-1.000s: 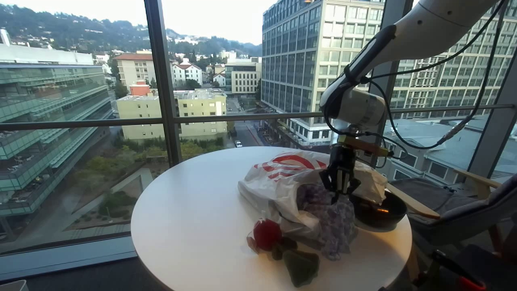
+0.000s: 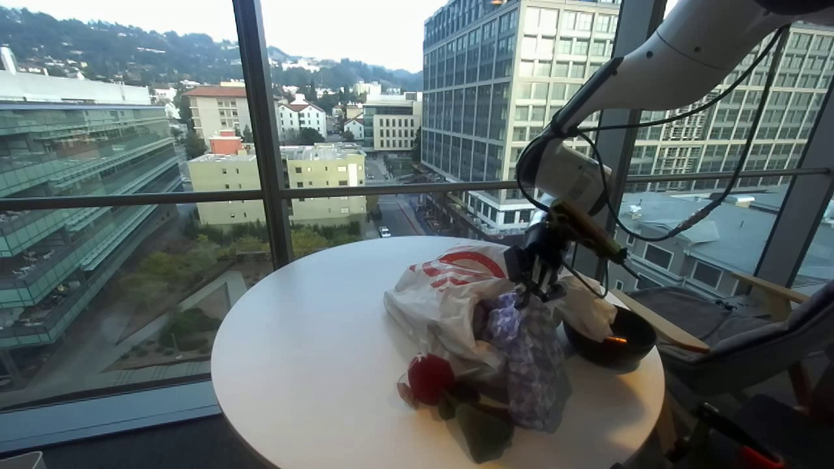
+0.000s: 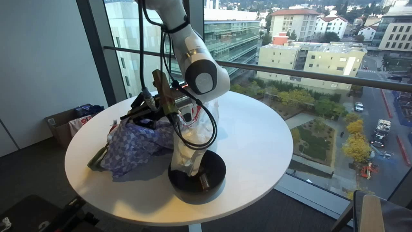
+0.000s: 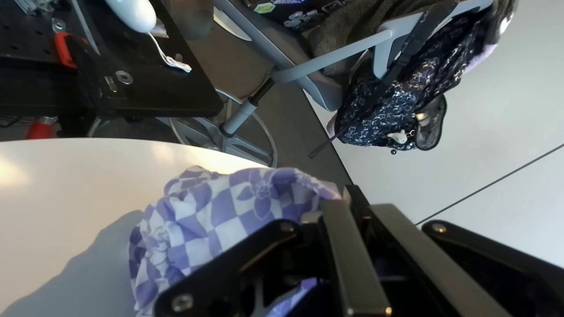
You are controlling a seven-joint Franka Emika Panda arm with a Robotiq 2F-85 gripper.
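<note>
Purple-and-white checkered cloth (image 2: 533,375) hangs and spreads from my gripper (image 2: 541,293) down to the round white table. In the wrist view a raised edge of the cloth (image 4: 232,211) runs up to the fingers (image 4: 346,248), and the gripper is shut on it. Exterior view 2 shows the cloth (image 3: 131,147) draped to the table below the fingers. Part of it lies by the mouth of a white plastic bag with red print (image 2: 445,305). How much fabric sits between the fingers is hidden.
A black bowl (image 2: 614,344) with pale plastic hanging into it stands near the table edge. A red round object (image 2: 431,378) and a dark green object (image 2: 482,431) lie in front of the bag. The table's left half (image 2: 305,344) is clear.
My gripper has moved slightly left and up and has tilted. The cloth has been pulled higher and stretched out, its lower end now nearer the green object.
</note>
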